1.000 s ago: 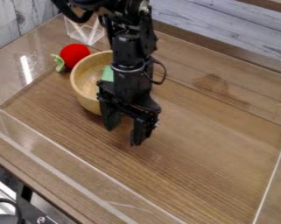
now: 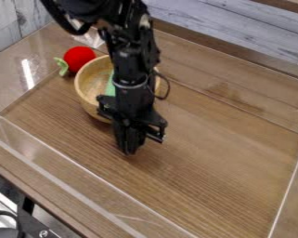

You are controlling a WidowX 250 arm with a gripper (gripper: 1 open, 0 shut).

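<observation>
My black gripper (image 2: 129,134) hangs low over the wooden table (image 2: 219,167), just in front of a yellow bowl (image 2: 92,84). Its fingers point down; I cannot tell how far apart they are, and nothing clearly shows between them. A green item (image 2: 109,85) is in the bowl, mostly hidden behind the arm.
A red object with a green top, like a toy vegetable (image 2: 77,58), lies left of the bowl at the back. A clear object stands behind it. The right and front of the table are bare.
The gripper has come lower and a little toward the front of the table since the last frame.
</observation>
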